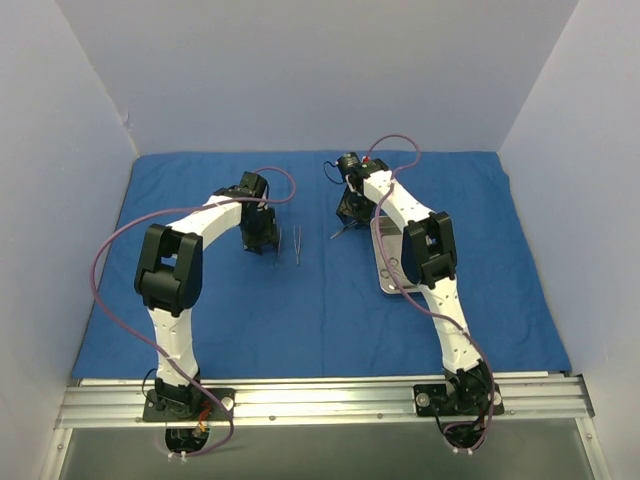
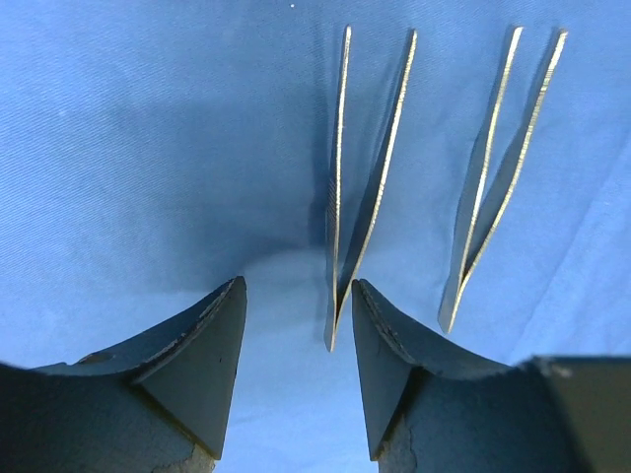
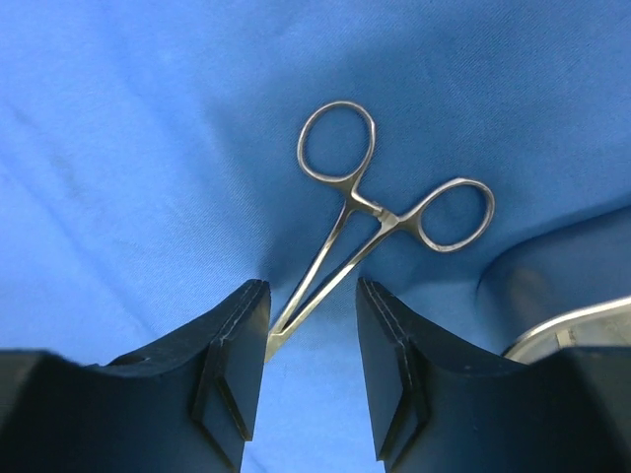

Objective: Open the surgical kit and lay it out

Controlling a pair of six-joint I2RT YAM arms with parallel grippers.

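Two metal tweezers lie side by side on the blue cloth. The nearer tweezers [image 2: 336, 187] rest just beyond my left gripper, which stands open with nothing between its fingers; the other tweezers [image 2: 483, 187] lie to their right. In the right wrist view, a metal clamp with two ring handles [image 3: 355, 202] lies flat on the cloth. My right gripper is open over the clamp's long narrow end, and the clamp shows in the gap between its fingers without being gripped. A metal tray [image 1: 389, 284] stands beside the clamp, partly hidden under the right arm.
Inside the tray, ring handles [image 1: 393, 262] of another instrument show. The tray's rounded corner [image 3: 518, 296] is close to my right gripper. Blue cloth [image 1: 270, 330] is bare across the front and middle. Grey walls border the cloth at the back and both sides.
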